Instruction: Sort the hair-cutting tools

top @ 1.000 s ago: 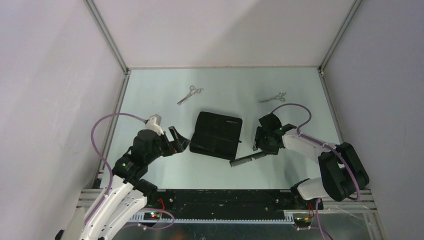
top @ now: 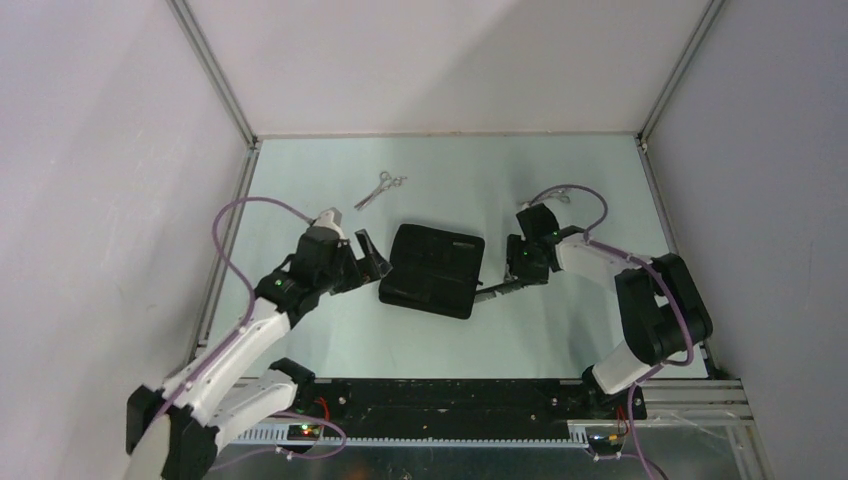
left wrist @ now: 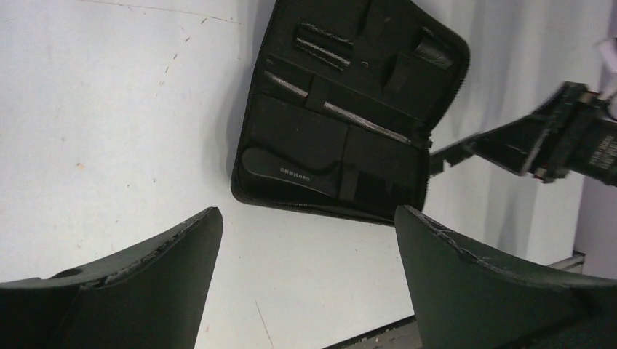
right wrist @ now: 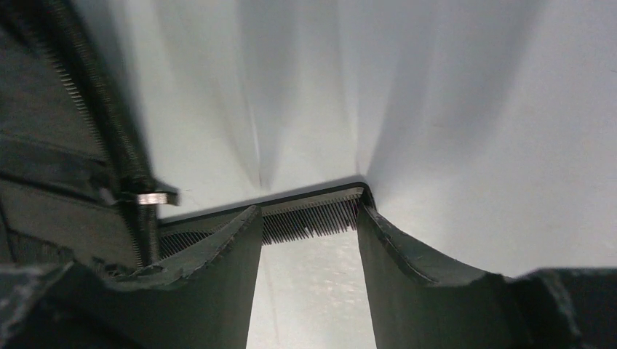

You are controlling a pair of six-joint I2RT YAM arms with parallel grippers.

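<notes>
An open black zip case [top: 430, 268] lies mid-table, its elastic loops and pockets visible in the left wrist view [left wrist: 291, 123]. A black comb [right wrist: 305, 218] lies flat beside the case's right edge. My right gripper is over the comb's outer end, fingers part open, one finger at that end; whether it grips the comb is unclear. My left gripper [top: 372, 255] stands open at the case's left side, nothing between its fingers. Silver scissors [top: 378, 190] lie at the back left; another pair [top: 560, 196] at the back right is partly hidden by the right arm's cable.
The front and left parts of the white table [top: 300, 170] are mostly clear around the case. Walls enclose the sides and back. The dark front edge runs below both arms.
My left arm has moved up and right toward the case. The comb has shifted back toward the case's right edge, and my right gripper has moved along with it.
</notes>
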